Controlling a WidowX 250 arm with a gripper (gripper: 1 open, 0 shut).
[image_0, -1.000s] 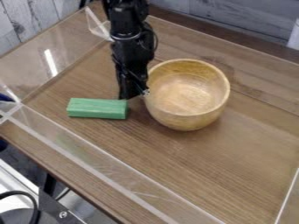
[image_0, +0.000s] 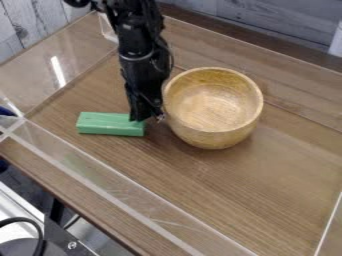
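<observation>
A green rectangular block (image_0: 110, 124) lies on the wooden table, left of a tan round bowl (image_0: 214, 105). My dark gripper (image_0: 144, 116) comes down from the top between the two, its tips low by the block's right end and close to the bowl's left wall. It looks shut, with nothing seen between its fingers; whether it touches the block or the bowl I cannot tell.
The bare table (image_0: 241, 200) is clear at the front right and right. Along the left run the table's edge and a clear strip, with a black cable at the lower left beyond it. A clear object stands at the top left.
The arm has shifted slightly, its upper part a little to the left. The block and bowl look nearly unmoved.
</observation>
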